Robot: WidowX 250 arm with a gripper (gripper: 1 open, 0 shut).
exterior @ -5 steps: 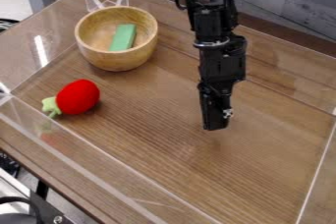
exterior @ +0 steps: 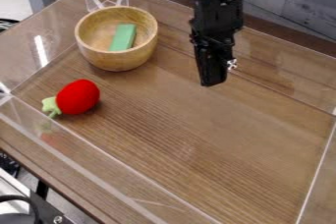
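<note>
The black robot arm reaches down from the top centre, its gripper (exterior: 211, 77) shut above the middle of the wooden table (exterior: 197, 159), with nothing visible between its fingers. To its left, a wooden bowl (exterior: 138, 44) holds a green block (exterior: 124, 37). A red object (exterior: 78, 98) with a pale green end, like a strawberry or radish, lies at the table's left side.
The front and right of the table are clear. A wooden panel (exterior: 289, 7) runs along the back. A dark cable or hose (exterior: 20, 203) lies at the lower left corner, off the table.
The arm and gripper have moved back and upward in the view, away from the middle front of the table. The bowl, block and red object have not moved.
</note>
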